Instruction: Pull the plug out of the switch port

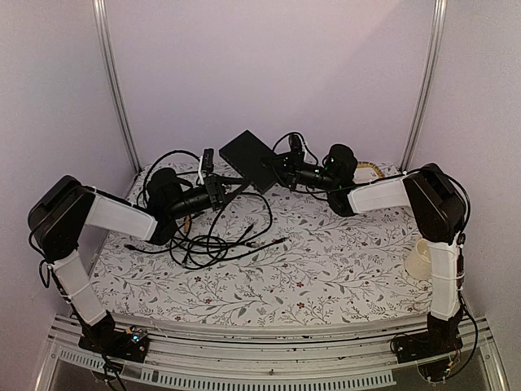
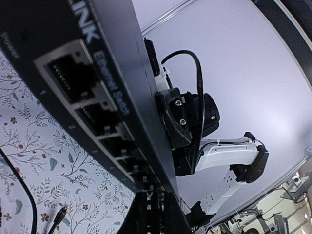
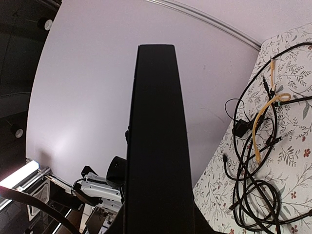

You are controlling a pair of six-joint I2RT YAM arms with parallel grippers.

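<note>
A black Ethernet switch (image 1: 246, 156) is held in the air at the centre, tilted, by my right gripper (image 1: 277, 169), which is shut on it; its dark body fills the middle of the right wrist view (image 3: 157, 126). In the left wrist view its row of ports (image 2: 97, 117) faces the camera. My left gripper (image 1: 236, 184) is at the switch's lower left edge, shut at the far end of that row (image 2: 155, 209). What it grips there, likely the plug, is mostly hidden by the dark fingers.
Tangled black cables (image 1: 212, 248), a yellow cable (image 3: 263, 117) and a black adapter (image 3: 241, 127) lie on the left and middle of the patterned table (image 1: 309, 285). A cream cup (image 1: 419, 261) stands at the right edge. The front middle is clear.
</note>
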